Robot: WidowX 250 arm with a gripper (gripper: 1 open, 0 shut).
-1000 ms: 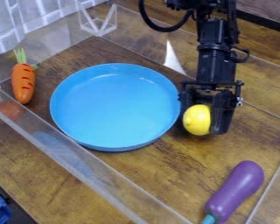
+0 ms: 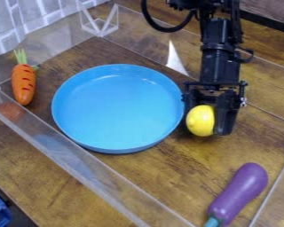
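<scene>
The black gripper reaches down from the top to a yellow round object on the wooden table, just right of a blue round plate. The fingertips are around or against the yellow object; whether they are shut on it I cannot tell.
A carrot lies at the far left, a purple eggplant at the lower right. A white pointed item stands behind the plate. A clear plastic rim crosses the lower left. The table's right side is mostly clear.
</scene>
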